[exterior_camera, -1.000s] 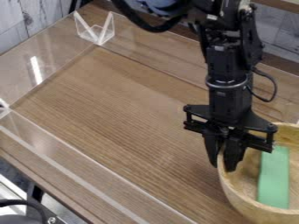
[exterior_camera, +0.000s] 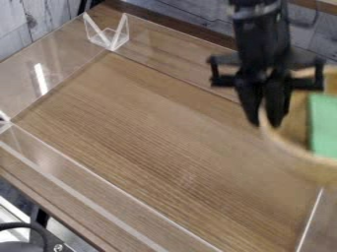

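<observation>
My black gripper is at the upper right, blurred. It is shut on the rim of a cream-coloured bowl at the right edge, held above the wooden table. A green object lies in the bowl. The fingertips are too blurred to see in detail.
A clear plastic bracket stands at the back left. The left and middle of the table are clear. Black cables show at the lower left corner.
My gripper and the bowl with the green object have moved upward in the view, blurred by motion.
</observation>
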